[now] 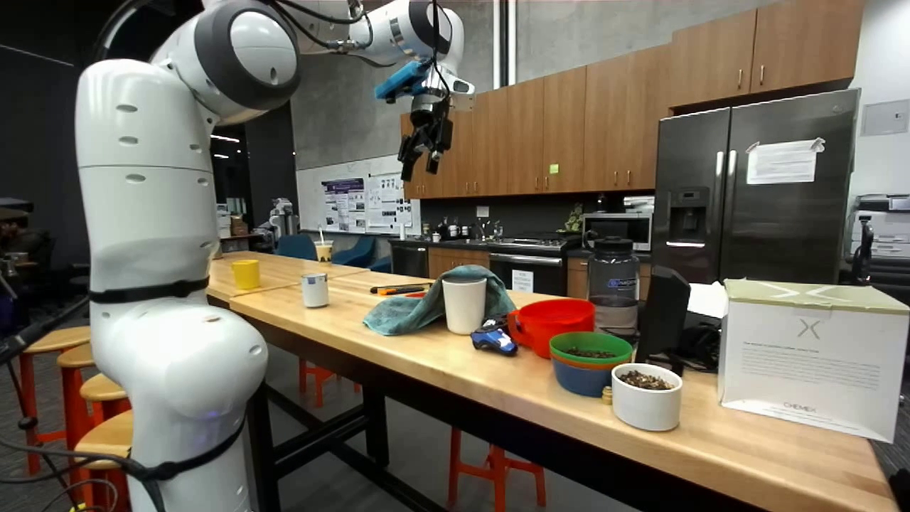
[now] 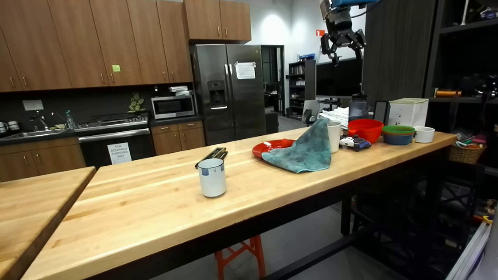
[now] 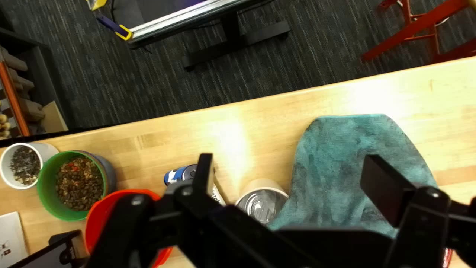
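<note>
High above the wooden table, my gripper (image 1: 420, 171) points downward with its fingers wide apart and nothing between them. In the wrist view the fingers (image 3: 387, 190) stand over a teal cloth (image 3: 343, 174) and a white cup (image 3: 262, 203). That cloth (image 2: 303, 151) drapes over part of a red plate (image 2: 273, 145) and touches the cup (image 2: 334, 135). Beside the cup sits a small blue and white object (image 1: 494, 337). A red bowl (image 1: 554, 323), a green bowl (image 1: 591, 343) and a white ramekin (image 1: 646, 397) follow along the table. The bowl's and ramekin's dry contents show from above.
A white mug (image 2: 212, 177) stands apart, near a dark tool (image 2: 212, 156). At the table's far end are a dark bottle (image 1: 614, 286) and a white box (image 1: 810, 358). Bare wood lies around the mug and along the front edge.
</note>
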